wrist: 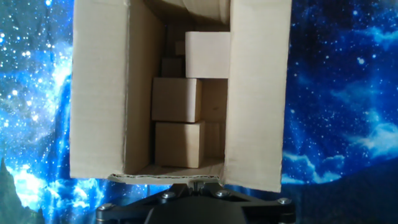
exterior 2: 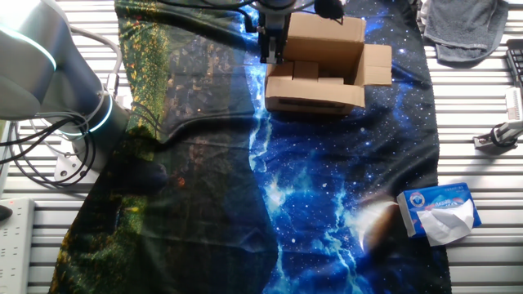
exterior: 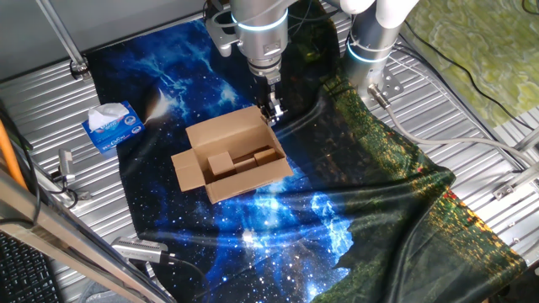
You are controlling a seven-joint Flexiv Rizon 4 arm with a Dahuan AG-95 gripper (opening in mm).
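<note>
An open cardboard box (exterior: 248, 178) stands on the cloth, its side flaps (wrist: 258, 99) spread outward. Inside it, the wrist view shows a pale block (wrist: 208, 56) set higher than two brown blocks, one (wrist: 176, 99) in the middle and one (wrist: 178, 145) at the near end. Smaller pieces (wrist: 172, 66) sit in shadow farther in. My gripper (exterior: 274, 113) is at the box's end nearest the arm, outside its edge. In the wrist view its fingers meet at the middle, beside the raw cardboard edge (wrist: 168, 178). Whether any cardboard lies between them is hidden.
A blue tissue box (exterior: 114, 128) stands well apart from the cardboard box. The patterned cloth (exterior 2: 204, 212) is wrinkled, with wide free areas. A grey cloth (exterior 2: 466, 28) and a dark adapter (exterior 2: 497, 137) lie on the slatted table beyond it.
</note>
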